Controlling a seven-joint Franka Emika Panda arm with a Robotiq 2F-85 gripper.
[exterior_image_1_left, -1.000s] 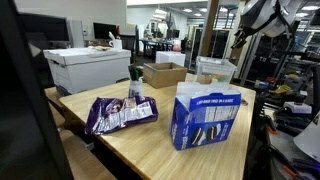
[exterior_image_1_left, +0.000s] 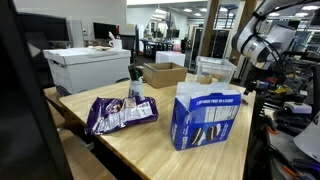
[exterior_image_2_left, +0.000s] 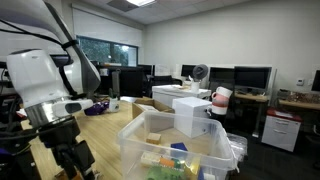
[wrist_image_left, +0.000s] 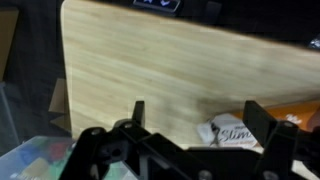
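Note:
In the wrist view my gripper is open, with nothing held between its dark fingers. Beneath it spreads the pale wooden table top (wrist_image_left: 170, 65). An orange and white packet (wrist_image_left: 231, 131) lies on the wood close to the right finger, which partly covers it. In the second exterior view the white arm (exterior_image_2_left: 50, 95) reaches down at the left, beside the clear plastic bin (exterior_image_2_left: 150, 151). That bin holds several colourful items and a small tan box (exterior_image_2_left: 153, 138).
Nearer the first camera, a purple snack bag (exterior_image_1_left: 122, 114) and a blue box (exterior_image_1_left: 205, 120) sit on the table. A white cup holding pens (exterior_image_1_left: 135, 85) and an open cardboard box (exterior_image_1_left: 164, 74) stand farther back. Bare wood shows left of the packet in the wrist view.
The arm has come down from high at the right of the first exterior view to a lower pose near the table's far end. The objects on the table have not visibly moved.

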